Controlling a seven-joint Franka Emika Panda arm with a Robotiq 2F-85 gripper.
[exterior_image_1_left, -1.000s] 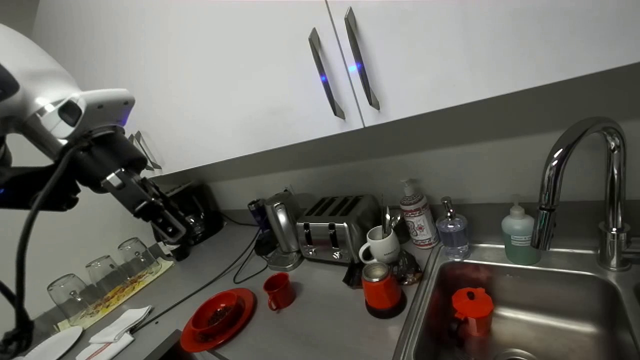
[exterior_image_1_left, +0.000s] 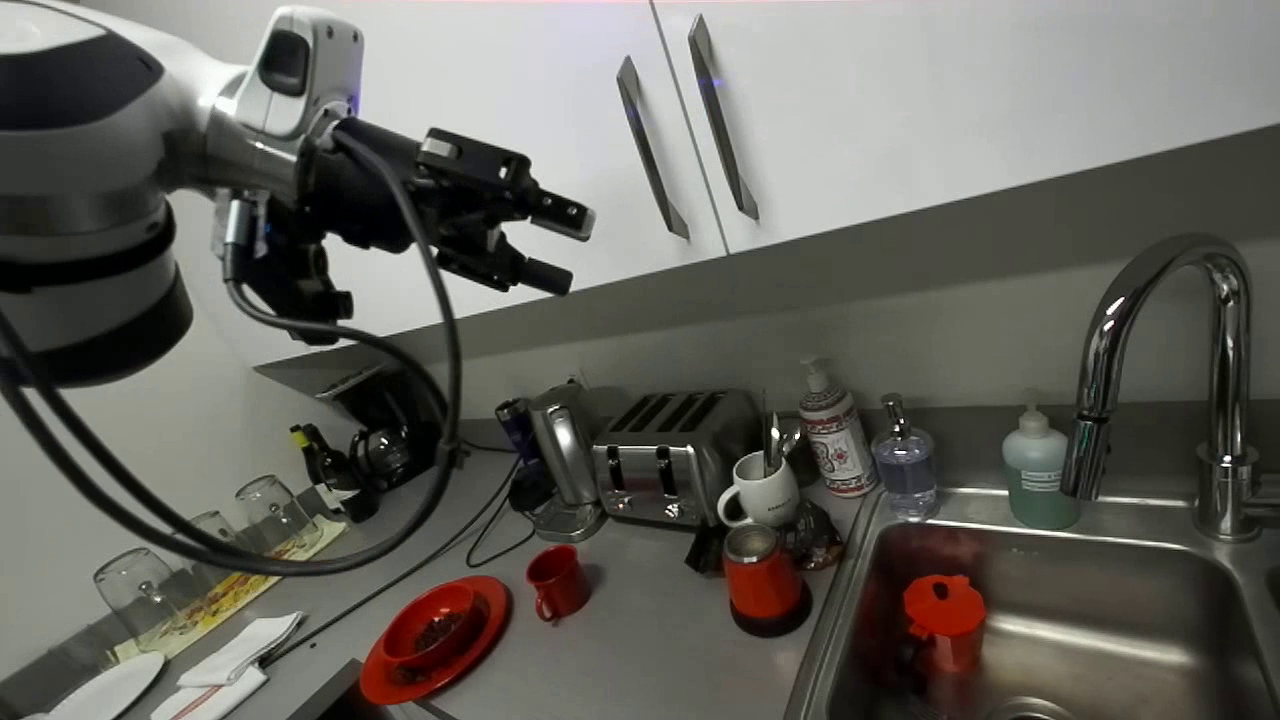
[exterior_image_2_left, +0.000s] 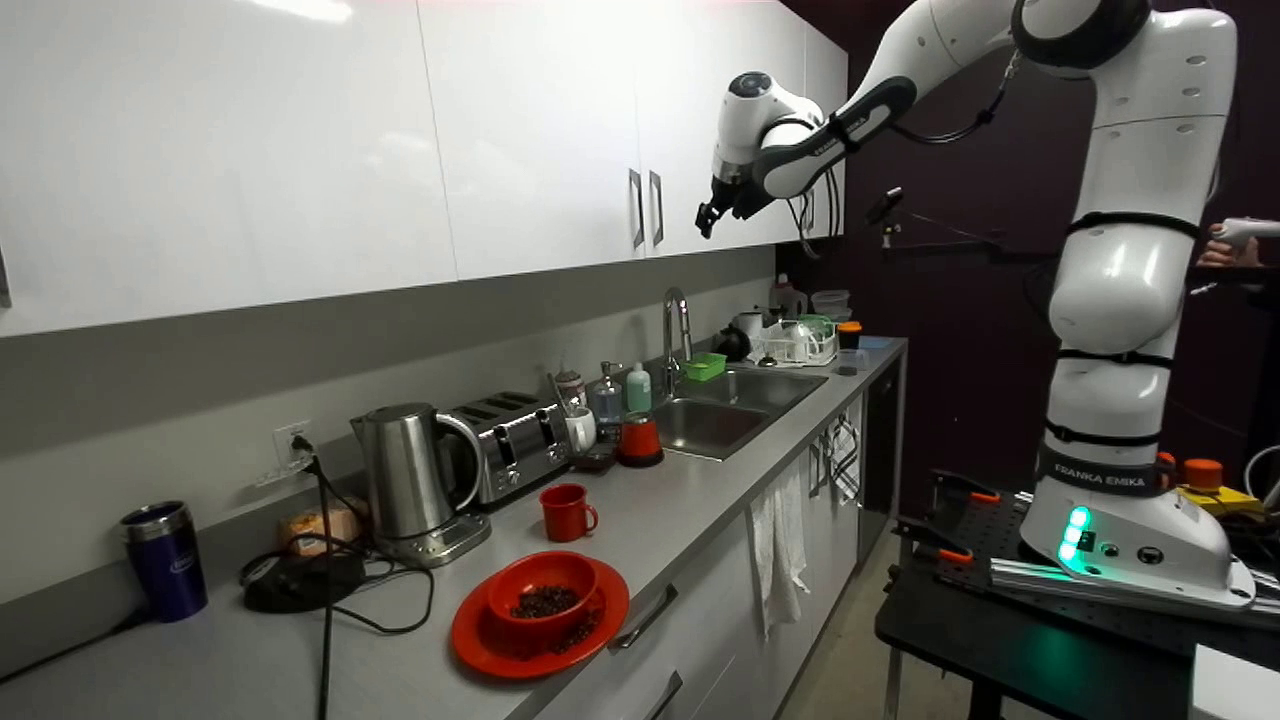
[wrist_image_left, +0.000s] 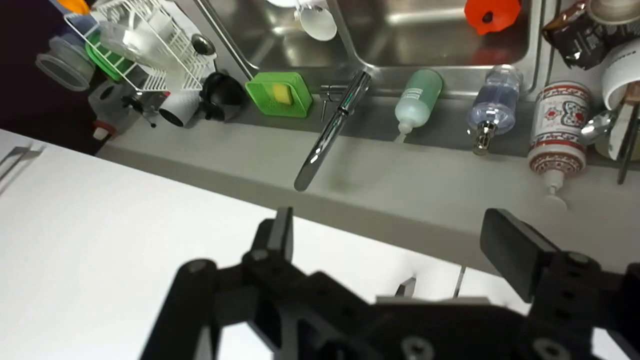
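My gripper (exterior_image_1_left: 578, 250) stands open in mid-air before the white upper cabinets (exterior_image_1_left: 504, 72), with nothing between its fingers. In exterior view 1 its fingertips point right, toward two dark cabinet handles (exterior_image_1_left: 654, 146), and a gap appears between them and the handles. The wrist view shows the two black fingers (wrist_image_left: 510, 252) wide apart, with a handle (wrist_image_left: 406, 287) and the door seam in the space beyond. All cabinet doors that show are closed. From exterior view 2 the gripper (exterior_image_2_left: 705, 221) looks small, at handle height; its exact distance from the doors is hard to tell.
Below lie a red bowl on a red plate (exterior_image_2_left: 470, 636), a red mug (exterior_image_1_left: 558, 581), a toaster (exterior_image_1_left: 660, 480) and a kettle (exterior_image_2_left: 408, 480). A tall faucet (exterior_image_1_left: 1224, 336) rises by the sink (exterior_image_1_left: 1116, 540), which holds a red-topped pot (exterior_image_1_left: 948, 618). Soap bottles line the wall.
The arm has swung right and up in exterior view 1, from over the left counter to before the cabinet doors. The gripper now points more level. Counter objects have not moved.
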